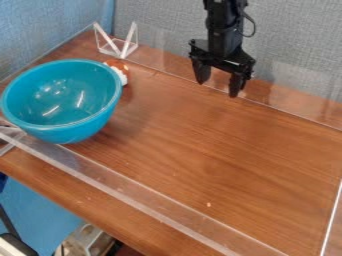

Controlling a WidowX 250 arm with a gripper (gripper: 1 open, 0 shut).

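My black gripper (218, 78) hangs open at the back of the wooden table, near the clear rear edge strip, with its two fingers apart and nothing visible between them. A large teal bowl (60, 100) sits at the left of the table. Behind it is a small orange and white object (118, 74), partly hidden by the bowl and too small to make out. A clear plastic bracket (116, 42) stands at the back left corner.
The wooden table (227, 160) is clear across its middle and right. Clear strips border its edges. Grey padded walls stand behind, and a blue floor shows below the front left edge.
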